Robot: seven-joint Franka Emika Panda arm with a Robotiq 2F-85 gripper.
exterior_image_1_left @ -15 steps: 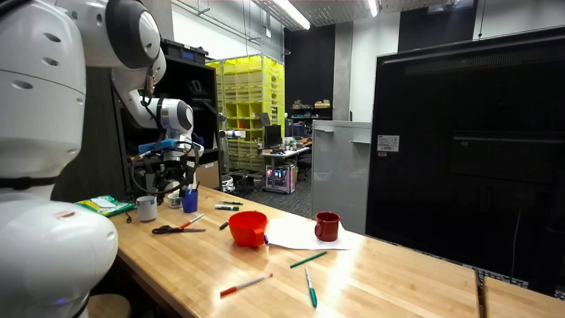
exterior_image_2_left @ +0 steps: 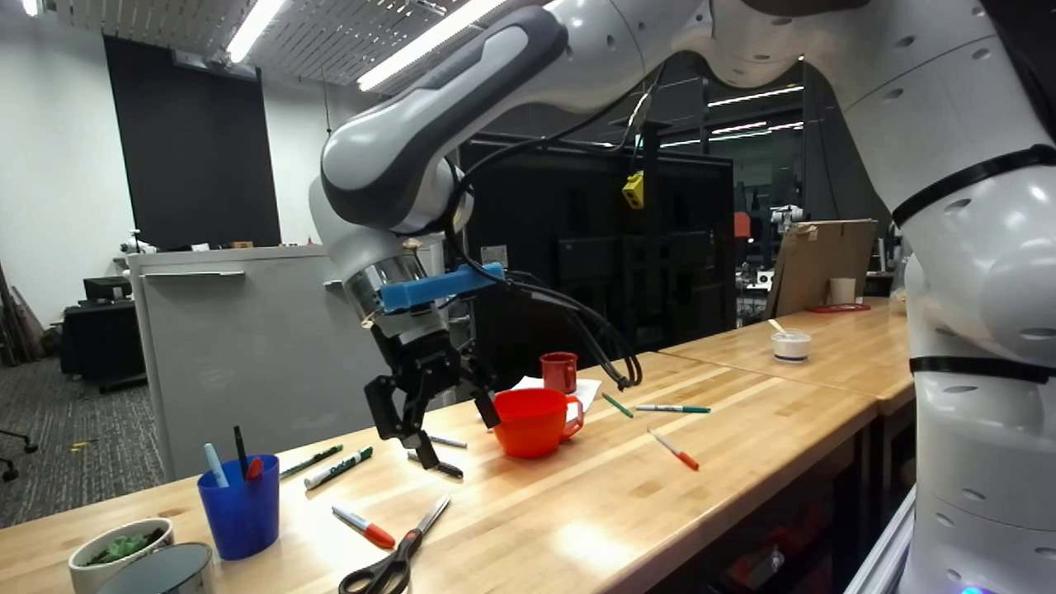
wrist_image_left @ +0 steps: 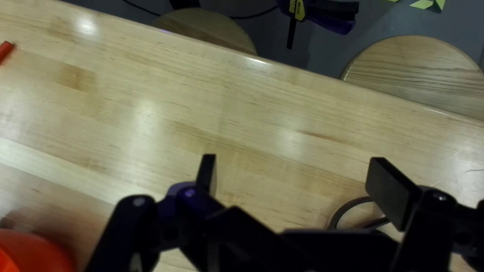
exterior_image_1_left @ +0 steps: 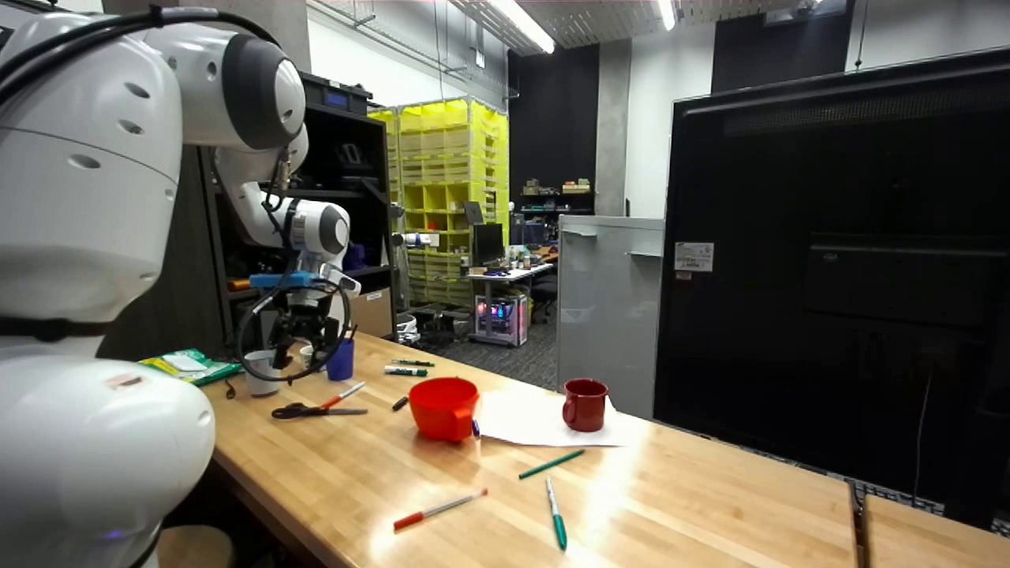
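In exterior view 2 my gripper [exterior_image_2_left: 457, 437] hangs above the table, apart from everything on it. Its fingers stand wide open, as the wrist view confirms, with two black fingers [wrist_image_left: 207, 174] and only air between them. On the table behind it in that view is a red-orange cup [exterior_image_2_left: 532, 424] with a side handle. Black-handled scissors [exterior_image_2_left: 396, 563] lie near the front, beside a red-capped marker [exterior_image_2_left: 364, 526]. A dark loop [wrist_image_left: 349, 208] shows by the right finger in the wrist view; the rest of it is hidden.
A blue cup [exterior_image_2_left: 241, 510] holding pens, a planter [exterior_image_2_left: 120, 554] and a grey cup [exterior_image_1_left: 262, 372] cluster at one end. A dark red mug [exterior_image_1_left: 585, 405] stands on white paper [exterior_image_1_left: 516, 421]. Several markers lie scattered. Bare wood [wrist_image_left: 254, 122] fills most of the wrist view, up to the table edge.
My gripper has come down in exterior view 1, now partly in front of the grey cup. The objects on the table have not moved.
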